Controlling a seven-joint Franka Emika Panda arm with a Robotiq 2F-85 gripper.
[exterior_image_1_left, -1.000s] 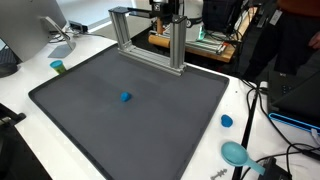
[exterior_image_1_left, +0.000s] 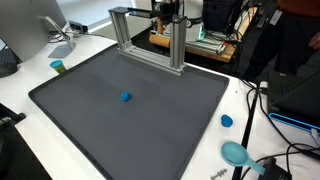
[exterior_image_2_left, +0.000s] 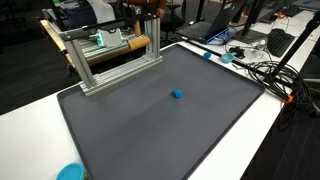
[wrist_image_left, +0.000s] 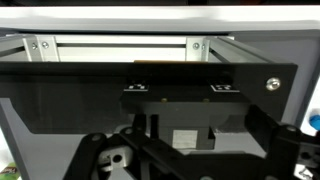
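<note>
My gripper stands open in the wrist view, its two dark fingers wide apart at the lower left and lower right. In front of them a black bar (wrist_image_left: 60, 85) spans the view, with a white frame and rails (wrist_image_left: 120, 40) behind it. Nothing shows clasped between the fingers. A small blue object (exterior_image_1_left: 125, 96) lies on the grey board (exterior_image_1_left: 110, 130); exterior view 2 shows the same blue object (exterior_image_2_left: 177, 93) right of the board's middle. At the board's far edge stands a silver-white frame (exterior_image_1_left: 150, 55). In the exterior views I cannot make out the fingertips.
A green cup (exterior_image_1_left: 58, 67) stands beyond the board's left corner. To the board's right lie a blue disc (exterior_image_1_left: 227, 121), a turquoise piece (exterior_image_1_left: 240, 155) and black cables (exterior_image_1_left: 270, 130). A laptop (exterior_image_1_left: 60, 30) sits at the far right. Most of the board is bare.
</note>
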